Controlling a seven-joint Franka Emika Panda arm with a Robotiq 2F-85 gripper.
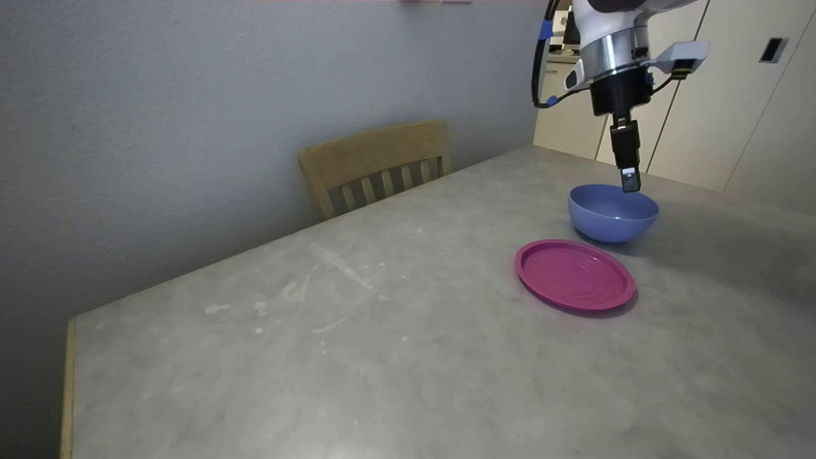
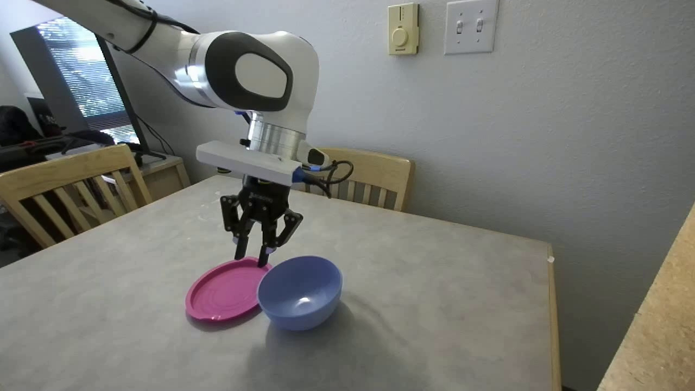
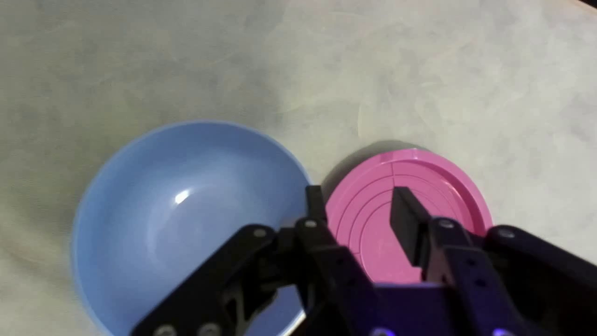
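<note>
A blue bowl [image 1: 604, 225] stands upright on the table, empty as far as the wrist view shows. Right beside it lies a pink plate [image 1: 574, 275], flat and bare. My gripper [image 2: 252, 255] hangs in the air above these two, pointing down. Its fingers are open with nothing between the fingers. From the wrist, one fingertip overlaps the right rim of the bowl [image 3: 184, 213] and the other lies over the plate [image 3: 375, 224]. I cannot tell the exact height of the fingertips above the rim.
Most of the grey table [image 1: 344, 367] is clear. Wooden chairs stand along its edge, one by the wall [image 1: 382, 157] and another [image 2: 71, 189] at the left in the second exterior view. A wooden edge [image 2: 658, 313] shows at far right there.
</note>
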